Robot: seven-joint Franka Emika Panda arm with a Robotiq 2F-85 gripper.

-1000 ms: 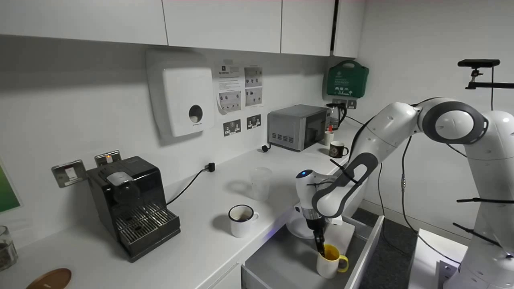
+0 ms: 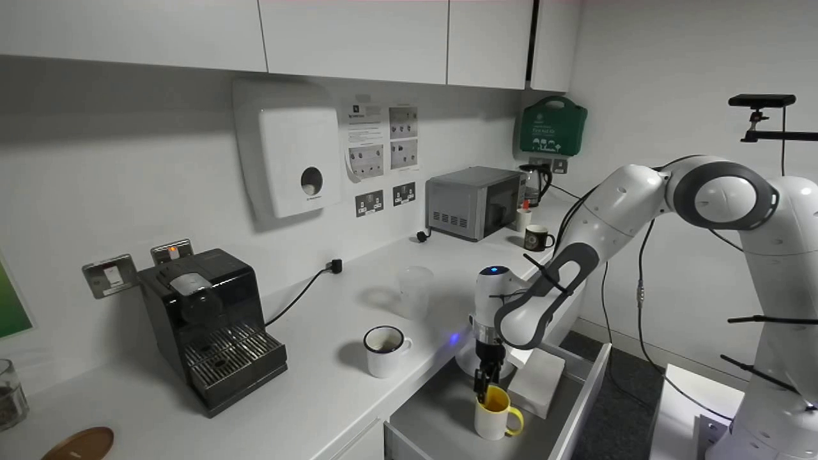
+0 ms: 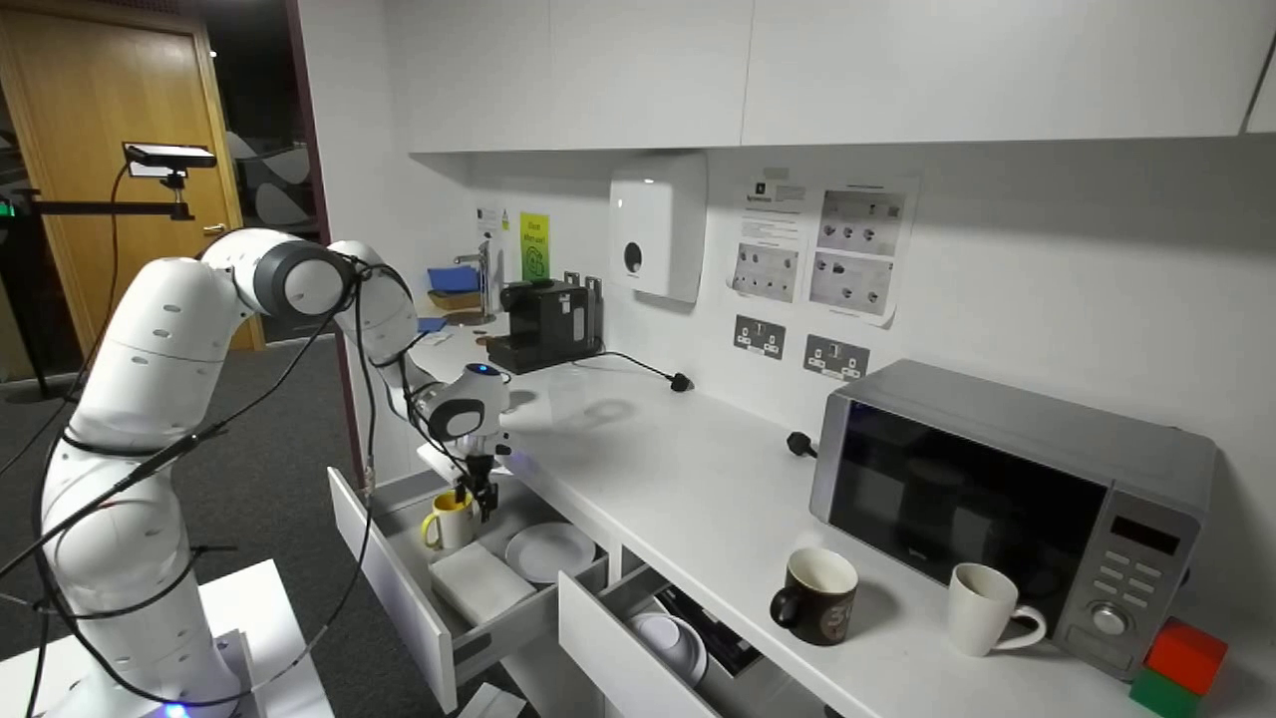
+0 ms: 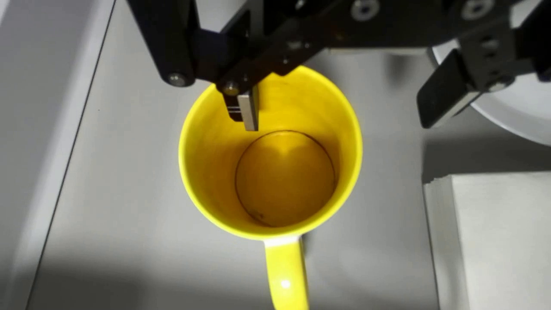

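A mug, white outside and yellow inside (image 2: 491, 418), stands upright in the open drawer (image 2: 452, 410). From above in the wrist view, the mug's yellow handle (image 4: 287, 274) points to the bottom of the picture. My gripper is open over the rim. One of its fingers (image 4: 250, 109) reaches inside the mug near the left wall, while the other hangs outside, well to the right of the mug. Nothing is clamped between them. Whether the inner finger touches the wall, I cannot tell.
Beside the mug in the drawer lie a stack of white paper towels (image 3: 480, 582) and a plate (image 3: 550, 554). On the counter, a white mug with a dark rim (image 2: 385, 353) stands close to the drawer. A second drawer (image 3: 634, 646) is open farther along.
The mug has shifted left across the drawer floor in exterior view 1, farther from the front panel. My gripper has moved left too, and the wrist stands more upright.
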